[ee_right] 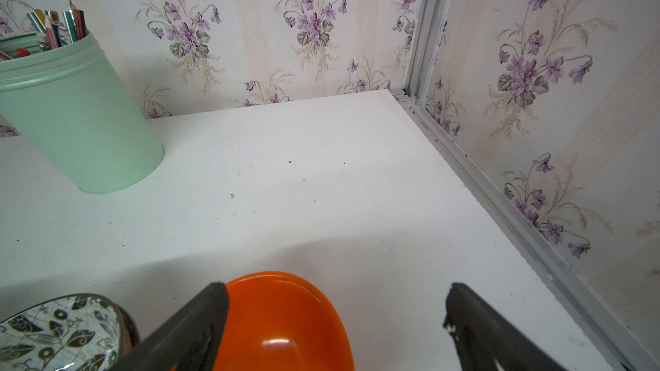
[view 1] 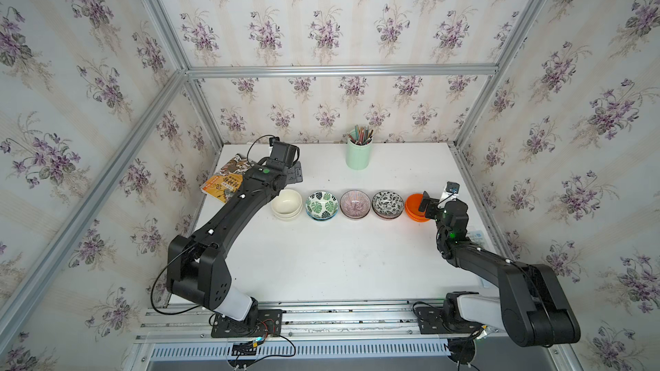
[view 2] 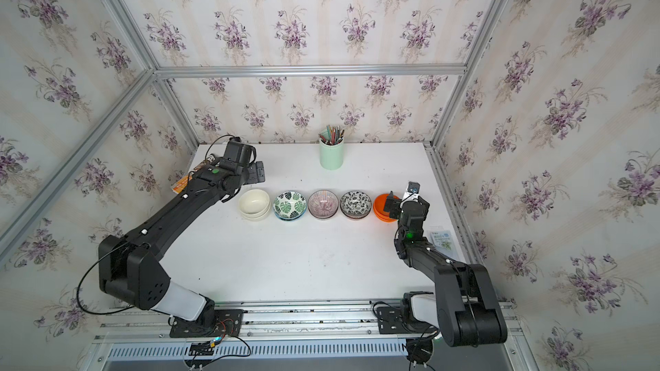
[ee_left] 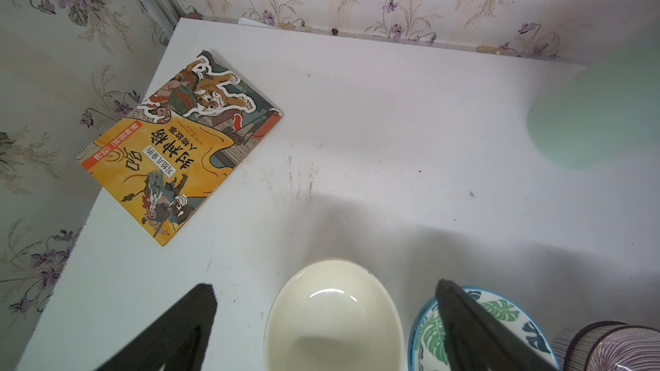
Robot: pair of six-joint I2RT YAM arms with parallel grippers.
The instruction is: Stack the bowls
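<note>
Five bowls form a row across the table: cream (view 1: 286, 202), green leaf-patterned (view 1: 321, 204), pink (view 1: 355, 203), black-and-white patterned (view 1: 387, 203) and orange (view 2: 385, 213); some look like stacks of more than one. My left gripper is open above the cream bowl's area, its fingers empty. My right gripper is open just over the orange bowl, nothing held between its fingers.
A mint cup of pens (view 1: 358, 154) stands at the back centre. A yellow picture book (ee_left: 180, 151) lies at the back left. The front half of the table (view 1: 323, 261) is clear.
</note>
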